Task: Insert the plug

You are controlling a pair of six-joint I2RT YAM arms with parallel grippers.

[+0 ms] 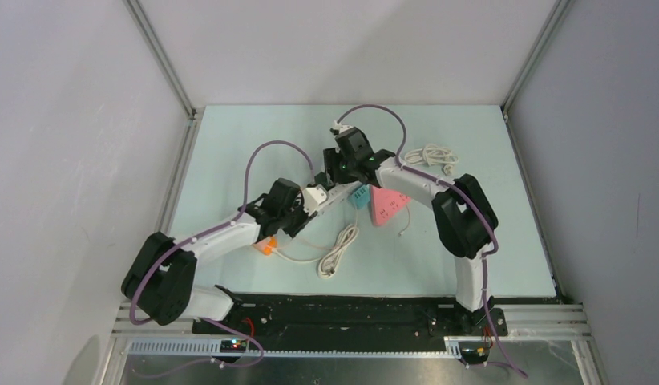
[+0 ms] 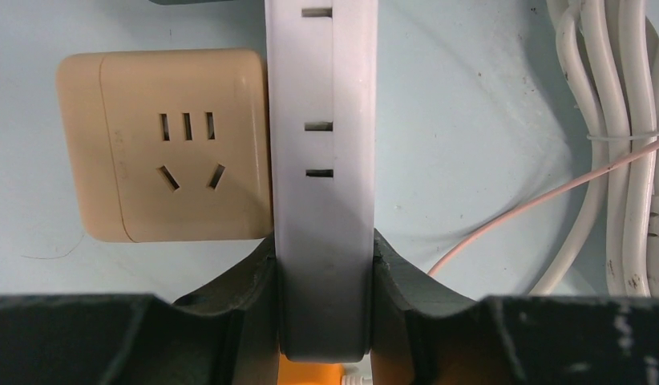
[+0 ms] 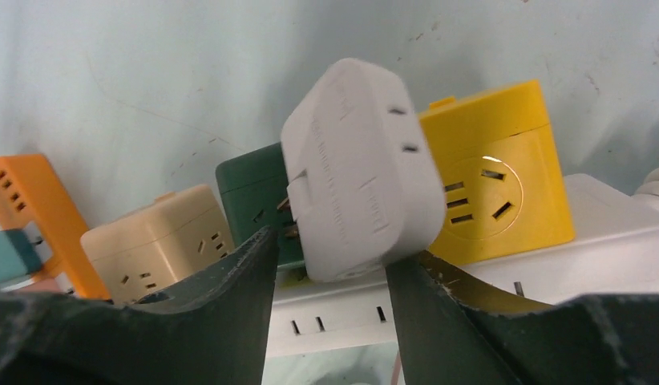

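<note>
In the right wrist view the white plug leans tilted and turned over the strip, between the green plug and the yellow plug. It looks slightly blurred. Its copper prongs show bare beside the green plug. My right gripper is open, its fingers spread either side of the white plug's lower end without gripping it. The white power strip stretches away from my left gripper, which is shut on it. Pressed along the strip's side is a beige plug.
A green plug and a yellow one sit further along the strip. Pink and teal socket blocks lie to its right. Coiled white cables rest at front and back right. The left rear table is open.
</note>
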